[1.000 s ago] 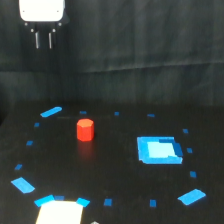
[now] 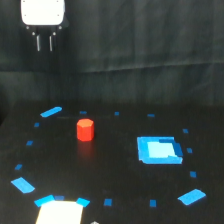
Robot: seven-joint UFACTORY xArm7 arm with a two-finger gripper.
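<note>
High in the upper left of the camera view hangs my white gripper [image 2: 45,43], its two thin dark fingers spread apart with only the dark backdrop between them. It is open. A red block [image 2: 85,130] with angular sides stands on the black table, below and to the right of the gripper and well clear of it. On the right half of the table lies a shallow blue tray [image 2: 143,155] with a white patch inside.
Blue tape strips [image 2: 22,185] and several small blue squares mark the black table. A bright white object [image 2: 60,213] is at the bottom edge, left of the middle. Between the red block and the tray the surface is free.
My gripper has come down very slightly and a touch to the right. The red block and the blue tray stay in place.
</note>
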